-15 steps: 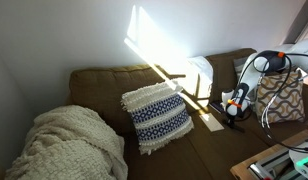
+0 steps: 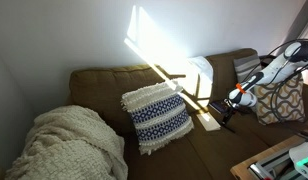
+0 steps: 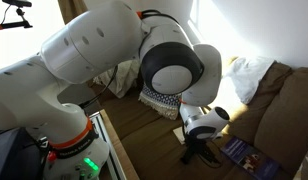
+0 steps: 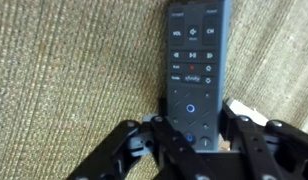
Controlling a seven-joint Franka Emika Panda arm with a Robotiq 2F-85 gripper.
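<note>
A dark grey remote control (image 4: 197, 65) with rows of buttons fills the middle of the wrist view, its lower end between the fingers. My gripper is shut on it. Brown sofa fabric lies behind the remote. In exterior view 1 my gripper (image 2: 224, 118) is low over the sofa seat, just right of a pale flat item (image 2: 209, 122). Exterior view 2 has the gripper (image 3: 197, 152) near the seat, partly shaded by the arm. The remote is too small and dark to make out clearly in the exterior views, so its height above the seat is uncertain.
A blue-and-white cushion (image 2: 160, 118) leans on the sofa back, with a cream blanket (image 2: 66, 148) at the left. A patterned cushion (image 2: 282, 102) stands at the right. A dark, book-like item (image 3: 251, 158) lies beside the gripper. The seat's front middle is clear.
The arm has leaned over towards the right and its upper part sits lower than before. The gripper has tilted and shifted slightly, staying near the seat. Cushions and blanket have not moved.
</note>
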